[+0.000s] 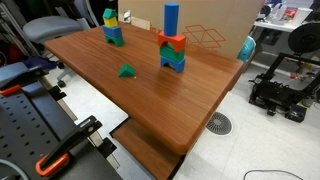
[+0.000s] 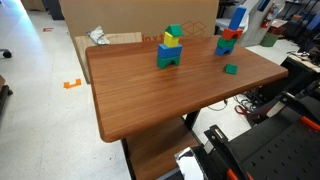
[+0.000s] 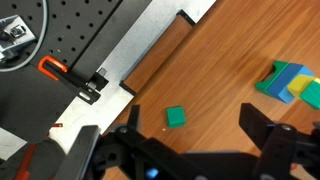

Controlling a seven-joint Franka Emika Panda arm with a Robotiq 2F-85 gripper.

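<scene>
My gripper stands open in the wrist view, with its dark fingers (image 3: 130,127) wide apart and nothing held. Between and below them, a small green block (image 3: 176,116) lies alone on the wooden table; exterior view 1 shows it as a triangle (image 1: 126,71). One stack has a green roof piece (image 2: 174,30) over yellow, blue and green blocks. The other carries an upright blue cylinder (image 1: 171,18) on a red block (image 1: 177,42), above green and blue pieces. At the wrist view's right edge, the roofed stack (image 3: 290,80) appears from above.
The wooden table (image 2: 120,100) has a wide bare stretch away from the stacks. A black perforated base (image 1: 30,130) borders it, across a gap. A cardboard panel (image 1: 225,25) stands along the table's back edge.
</scene>
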